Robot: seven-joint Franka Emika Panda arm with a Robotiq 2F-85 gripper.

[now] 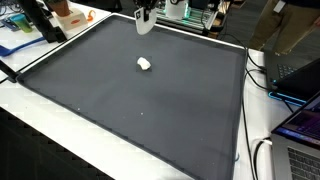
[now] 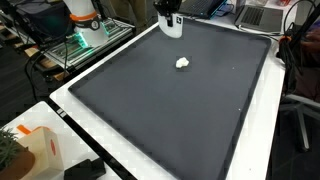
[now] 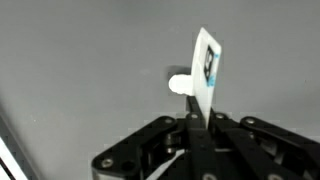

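Observation:
My gripper is shut on a thin white packet-like object [image 3: 207, 62] with blue print, which points away from the fingers in the wrist view. In exterior view 1 this white object [image 1: 146, 22] hangs at the far edge of the dark board, below the dark gripper. Exterior view 2 shows the same white object [image 2: 170, 28] near the board's back edge. A small white lump [image 1: 143, 64] lies on the board, apart from the held object in both exterior views. From the wrist, the lump [image 3: 181, 84] appears just left of the held object.
The dark grey board [image 1: 135, 110] is otherwise bare, with wide free room around the lump. Its pale border [image 2: 90, 128] runs along the edges. A laptop [image 1: 300, 158] and cables stand beyond one side. An orange-and-white box [image 1: 67, 15] sits past the far left corner.

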